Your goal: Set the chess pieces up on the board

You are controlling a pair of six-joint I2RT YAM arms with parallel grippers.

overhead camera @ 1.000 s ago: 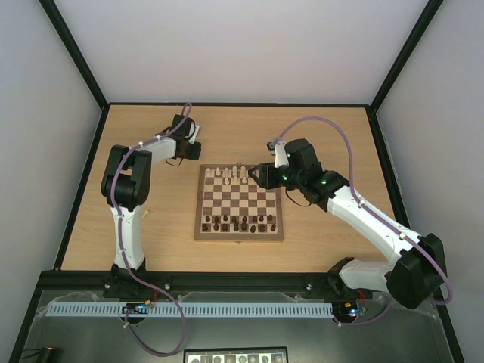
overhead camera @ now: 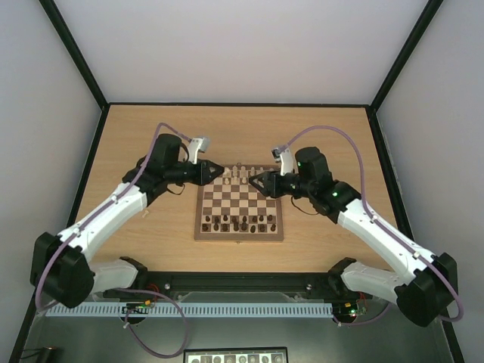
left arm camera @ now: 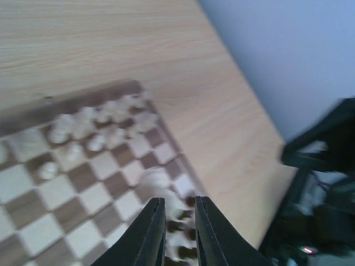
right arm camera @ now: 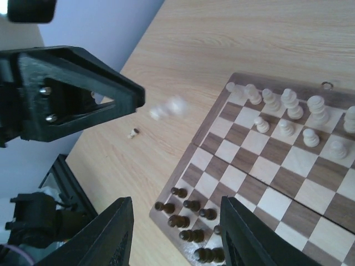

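Observation:
The chessboard [overhead camera: 199,219] lies mid-table, with dark pieces [overhead camera: 242,226] across its near rows and white pieces [overhead camera: 234,172] at the far side. Over the far-left corner, my left gripper [overhead camera: 224,172] is shut just short of a white chess piece [right arm camera: 166,108] in the air, which is blurred in both wrist views. Opposite it, above the board's far-right part, my right gripper [overhead camera: 252,181] stands open. Its two fingers [right arm camera: 113,230] are apart in the right wrist view, with board, dark pieces and bare table visible beyond the gap. The two grippers hide part of the white rows from above.
A small pale piece [right arm camera: 133,133] lies loose on the table left of the board. The grippers face each other with a narrow gap between them. Bare wooden table [overhead camera: 325,242] surrounds the board. A framed tray with round items [overhead camera: 236,355] shows at the bottom edge.
My left arm has swung from the back left of the table forward and right to the board's far-left corner. The right arm has shifted only slightly.

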